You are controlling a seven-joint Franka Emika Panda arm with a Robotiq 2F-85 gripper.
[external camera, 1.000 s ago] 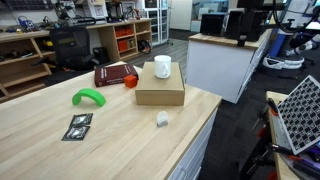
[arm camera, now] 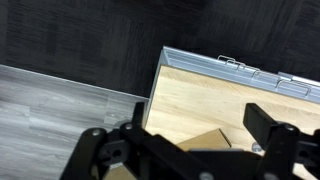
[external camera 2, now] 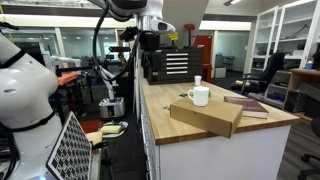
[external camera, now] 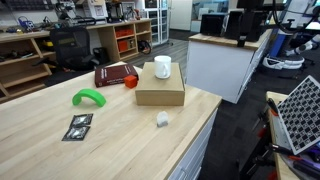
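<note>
My gripper stands open in the wrist view, its two dark fingers wide apart with nothing between them. It hangs high over the table's edge, well clear of everything on the table. A white mug [external camera: 162,67] rests upright on top of a closed brown cardboard box [external camera: 160,93]. In exterior view 2 the mug [external camera 2: 199,96] and the box [external camera 2: 206,116] are at the near end of the table. Only part of the box [arm camera: 207,141] shows in the wrist view; the mug cannot be made out there.
On the wooden table [external camera: 125,130] lie a green arch [external camera: 89,97], a dark red book [external camera: 116,75], a red block [external camera: 131,81], a small white object [external camera: 162,119] and dark packets [external camera: 77,127]. Bare tabletop spreads across the front. Drawers [external camera 2: 169,66] stand behind the table.
</note>
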